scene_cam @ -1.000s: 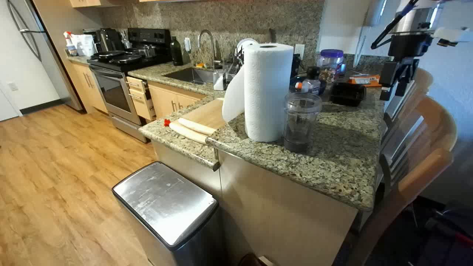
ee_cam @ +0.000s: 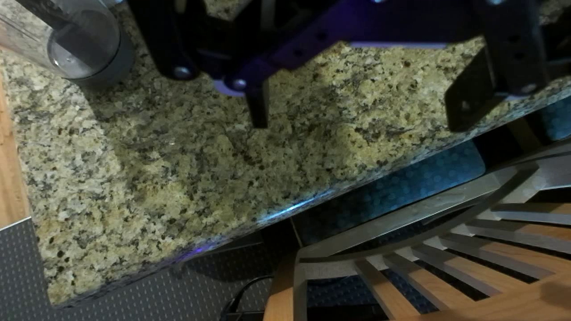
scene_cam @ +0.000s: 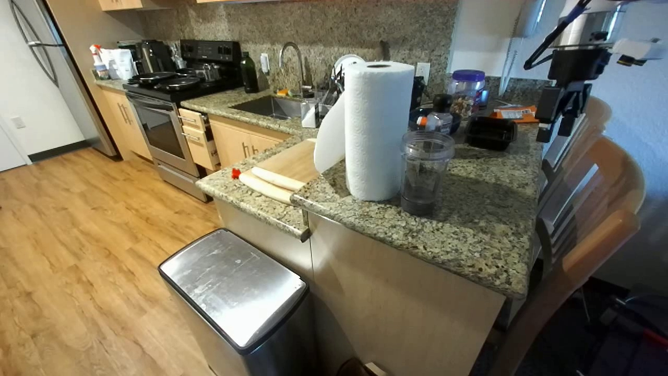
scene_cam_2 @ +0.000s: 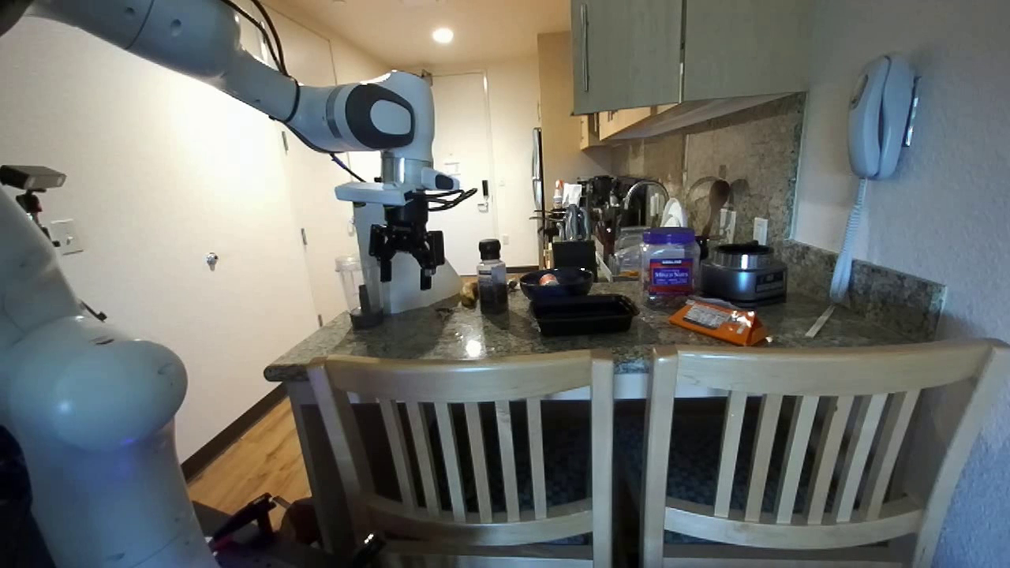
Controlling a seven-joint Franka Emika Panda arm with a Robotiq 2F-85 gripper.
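My gripper (scene_cam_2: pixel 407 280) hangs fingers-down above the chair side of the granite counter. In the wrist view its two black fingers (ee_cam: pixel 259 109) stand wide apart, with only bare countertop visible below the gap. It touches nothing. A clear plastic cup (scene_cam: pixel 427 169) with a dark base stands upright near the counter's end, beside a tall paper towel roll (scene_cam: pixel 378 134). A black tray (scene_cam_2: pixel 584 315) and a dark-capped bottle (scene_cam_2: pixel 491 281) stand farther along the counter. Beyond the tray lies an orange packet (scene_cam_2: pixel 720 321).
Wooden chairs (scene_cam_2: pixel 464 374) line the counter's near side. A purple-lidded nut jar (scene_cam_2: pixel 669 264) and a dark bowl (scene_cam_2: pixel 559 284) stand toward the back. A steel trash can (scene_cam: pixel 235 285) sits on the floor by the counter end. The granite countertop (ee_cam: pixel 176 155) near its corner is clear.
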